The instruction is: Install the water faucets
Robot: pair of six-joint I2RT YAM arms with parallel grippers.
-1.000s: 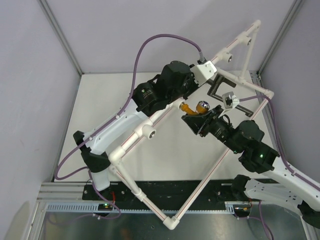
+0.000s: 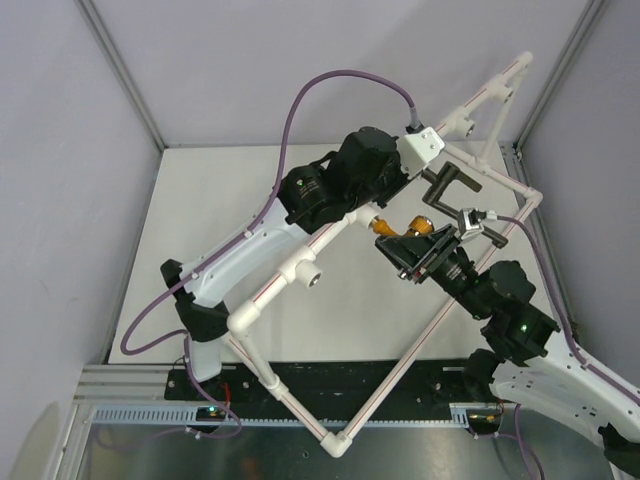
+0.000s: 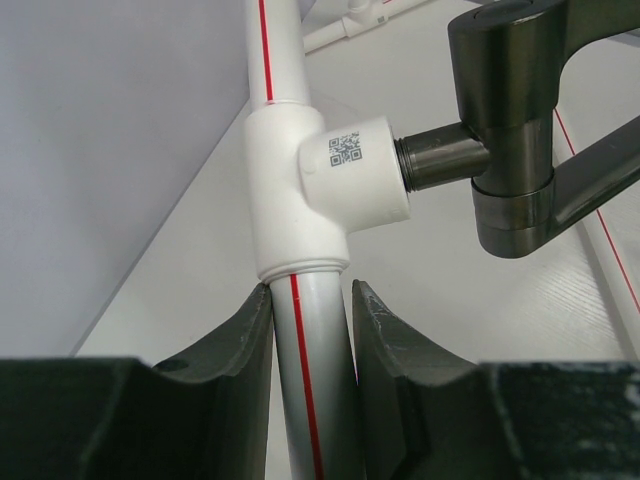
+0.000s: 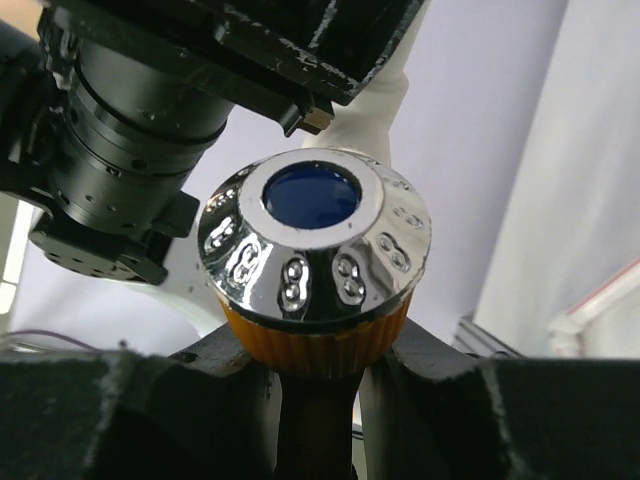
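A white pipe frame [image 2: 395, 375] carries tee fittings. In the left wrist view, a tee [image 3: 275, 190] has a dark threaded fitting [image 3: 440, 158] in its branch; my left gripper straddles the vertical pipe just below it, fingers close around it, though their grip is unclear. In the top view my left gripper [image 2: 392, 178] is at the upper pipe. My right gripper is shut on an orange faucet [image 4: 310, 352] with a chrome, blue-centred knob [image 4: 315, 255]. From above, the faucet's orange end [image 2: 382, 226] meets a tee; whether it is seated is unclear.
A dark grey bracket [image 2: 446, 185] hangs behind the right gripper on the frame. A white board [image 2: 200, 210] lies beneath, with side walls around. Both arms crowd the centre of the frame; the board's left part is clear.
Over the last second the pipe frame and left gripper shifted slightly right in the top view. The right gripper, holding the faucet, also moved slightly right and its wrist turned.
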